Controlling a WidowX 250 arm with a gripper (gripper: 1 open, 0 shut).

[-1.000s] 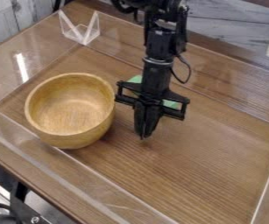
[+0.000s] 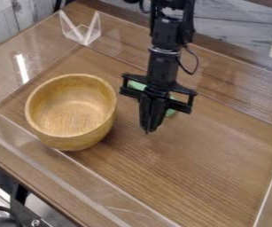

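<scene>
My black gripper hangs low over the middle of the wooden table, its narrow fingertips pointing down with nothing visible between them; it looks shut. Just behind it lies a green object, mostly hidden by the gripper's body. A large yellow bowl sits to the gripper's left.
The wooden table is clear at the front and right. A small clear plastic item stands at the back left. A pale wall or board runs along the back right.
The gripper has moved slightly up in the view. The bowl has not moved.
</scene>
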